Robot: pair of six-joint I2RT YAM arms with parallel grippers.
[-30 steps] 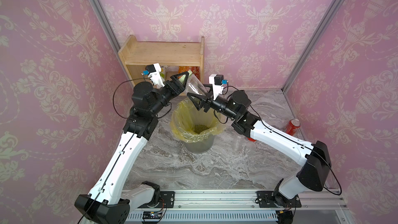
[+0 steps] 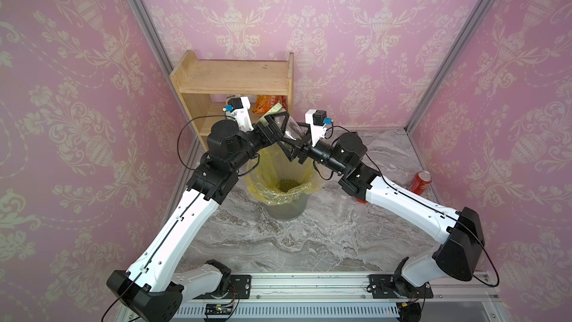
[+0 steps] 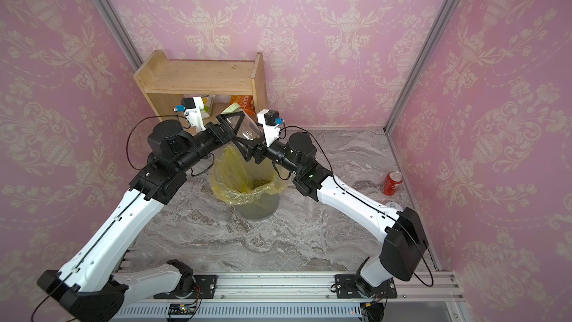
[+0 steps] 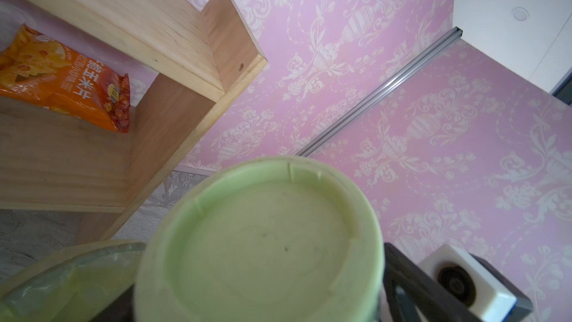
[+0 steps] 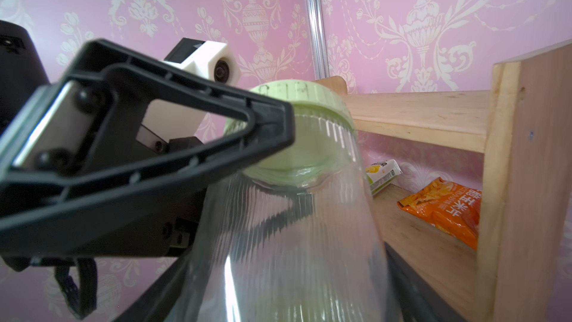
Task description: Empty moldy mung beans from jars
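Observation:
A clear ribbed jar (image 5: 292, 226) with a pale green lid (image 5: 298, 95) is tilted above the lined bin. In the left wrist view the lid (image 4: 262, 238) fills the lower middle. My left gripper (image 2: 274, 124) is shut on the jar near its lid end. My right gripper (image 2: 293, 143) is at the jar's lower part, part open; whether it grips is hidden. Below, the bin's yellow bag (image 2: 262, 182) holds a pile of mung beans (image 2: 288, 183).
A wooden shelf (image 2: 235, 74) at the back holds an orange snack bag (image 5: 444, 208). A red can stands at the right. The marble counter (image 2: 268, 250) is clear in front.
My left gripper has moved right, further along the jar. My right gripper has shifted slightly right compared with about a second ago.

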